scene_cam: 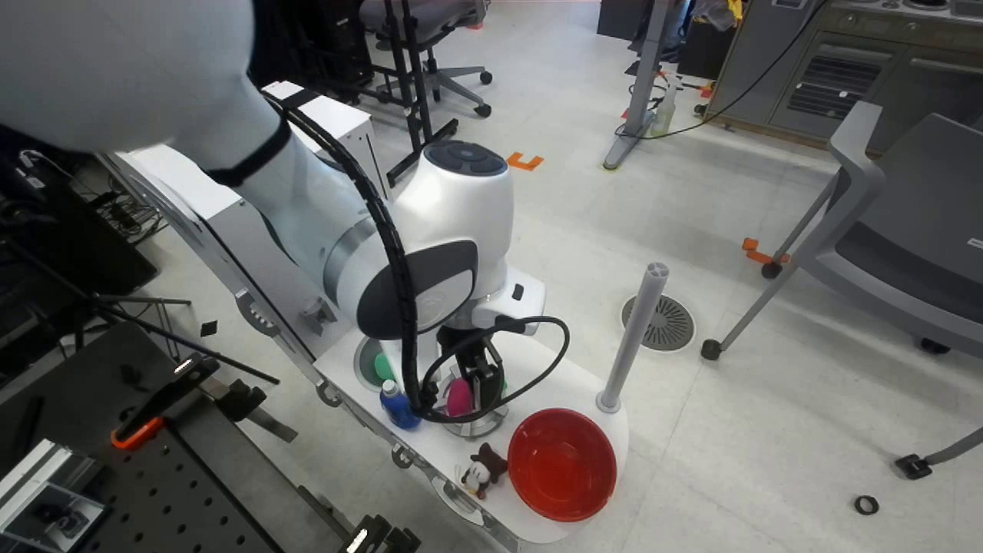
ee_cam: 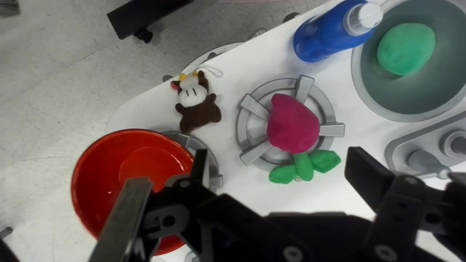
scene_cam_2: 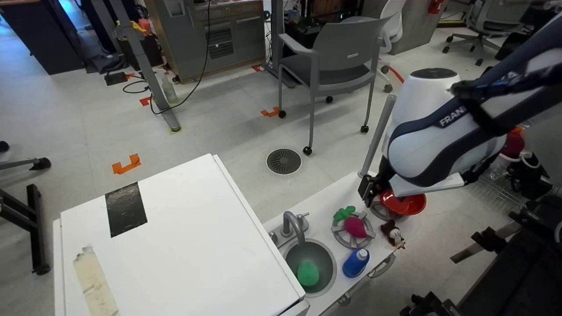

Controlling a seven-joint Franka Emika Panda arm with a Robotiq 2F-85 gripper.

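Observation:
My gripper is open above the white counter, its two dark fingers wide apart with nothing between them. A pink plush vegetable (ee_cam: 292,124) with green leaves lies on a grey burner ring (ee_cam: 332,109), ahead of the gap between the fingers in the wrist view. The red bowl (ee_cam: 131,150) stands at the left there, partly covered by my left finger. Beside the bowl lies a brown plush cow (ee_cam: 200,114). A green plush piece (ee_cam: 406,48) rests in the round sink. In exterior view 1 the arm partly hides the pink plush (scene_cam: 460,397).
A blue bottle with a white cap (scene_cam_2: 356,263) stands between burner and sink (scene_cam_2: 330,274). The grey faucet (scene_cam_2: 295,224) rises behind the sink, and a grey post (scene_cam: 633,336) at the counter's back edge. A tall white cabinet (scene_cam_2: 184,253) borders the sink end.

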